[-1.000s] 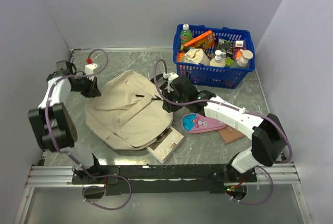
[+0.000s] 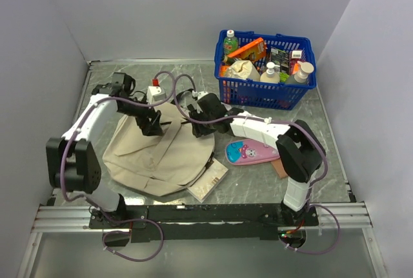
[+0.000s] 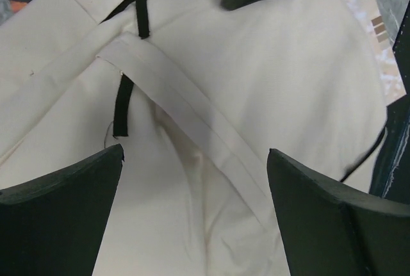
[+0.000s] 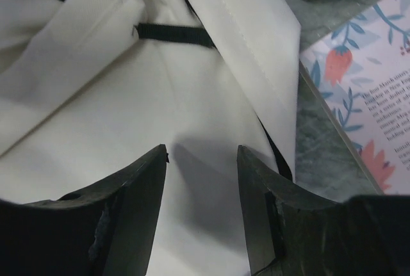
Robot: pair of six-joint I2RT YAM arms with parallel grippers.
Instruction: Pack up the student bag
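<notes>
A cream cloth bag [image 2: 155, 155] with black straps lies flat on the left half of the table. Over its upper middle hovers my left gripper [image 2: 153, 131], open; in the left wrist view bag fabric [image 3: 211, 180] shows between its spread fingers [image 3: 64, 209]. My right gripper [image 2: 201, 133] is open above the bag's right side, with nothing between its fingertips. A book with a floral cover [image 4: 365, 90] sticks out from the bag's lower right edge. To the right lies a pink pencil case [image 2: 258, 152], partly behind the right arm.
A blue basket [image 2: 258, 94] full of bottles and packages stands at the back right. A brown flat item [image 2: 279, 169] lies partly under the right arm. Bare table shows at the front right.
My left gripper has swung from the table's left side to over the bag. The right gripper has shifted slightly left. The bag has slid a little and its top edge has changed shape.
</notes>
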